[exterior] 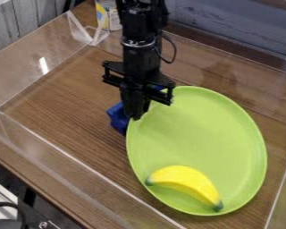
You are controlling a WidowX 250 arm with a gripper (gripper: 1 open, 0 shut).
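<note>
My black gripper (133, 106) reaches down from the top centre to the left rim of a large green plate (199, 148), its tips low at that rim. Whether it grips the rim is hard to tell. A blue object (118, 118) lies just left of the plate beneath the gripper, partly hidden. A yellow banana (188, 183) rests on the lower part of the plate.
The wooden tabletop (56, 116) is bare on the left. A light container (106, 18) stands at the back left, and clear panels edge the table.
</note>
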